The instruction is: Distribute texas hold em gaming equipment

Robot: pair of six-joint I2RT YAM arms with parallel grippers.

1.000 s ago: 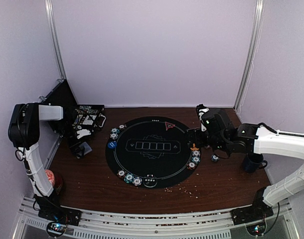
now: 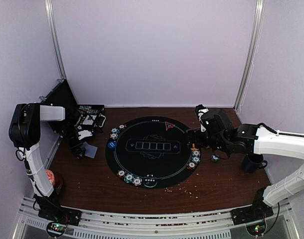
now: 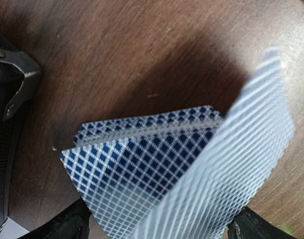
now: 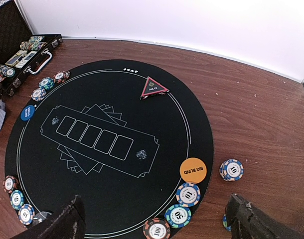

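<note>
Blue-and-white patterned cards (image 3: pixel 137 174) lie between the spread fingers of my left gripper, which is open. One pale card (image 3: pixel 222 174) stands tilted and blurred at their right side. Seen from above, a card (image 2: pixel 90 150) shows beside that gripper, near the chip case (image 2: pixel 92 110). Over the right side of the round black poker mat (image 4: pixel 127 199), my right gripper stands open and empty. The orange big blind button (image 4: pixel 193 171), blue small blind button (image 4: pixel 27 112) and red-edged triangle (image 4: pixel 153 87) rest on the mat.
Chip groups sit along the mat's edge, including a 100 chip (image 4: pixel 157 229) at the front right. Off the mat is a loose 10 chip stack (image 4: pixel 231 170). A dark mug (image 2: pixel 252 163) stands at far right. The front table strip is mostly clear.
Beside the left gripper, the card has swung out to the right and shows more of its face. Both arms look nearly still.
</note>
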